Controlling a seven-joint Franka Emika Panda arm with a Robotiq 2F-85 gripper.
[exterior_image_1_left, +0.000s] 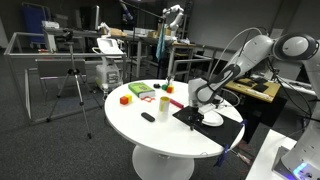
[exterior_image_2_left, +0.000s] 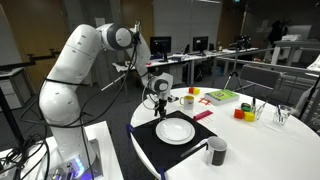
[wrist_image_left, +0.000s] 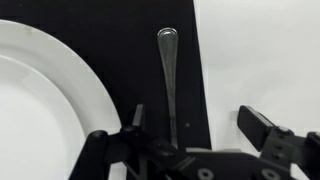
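Observation:
A silver utensil (wrist_image_left: 170, 85) lies lengthwise on the black mat (wrist_image_left: 125, 30) in the wrist view. Its handle end shows, while the far end runs under my gripper and is hidden. My gripper is open, with its fingers wide apart. One finger is over the mat on the plate's side, the other over the white table, and the utensil runs between them in this view. Beside the utensil is a white plate (wrist_image_left: 35, 110), also seen whole in exterior view 2 (exterior_image_2_left: 175, 130). From outside, the gripper (exterior_image_1_left: 195, 123) is low at the mat's edge.
A grey mug (exterior_image_2_left: 215, 150) stands near the mat's corner. Further back are a yellow cup (exterior_image_2_left: 188, 100), a green book (exterior_image_2_left: 222, 97) and small coloured blocks (exterior_image_2_left: 250, 115). A dark object (exterior_image_1_left: 148, 117) lies on the table's left. Bare tabletop (exterior_image_2_left: 265, 145) lies beyond the mug.

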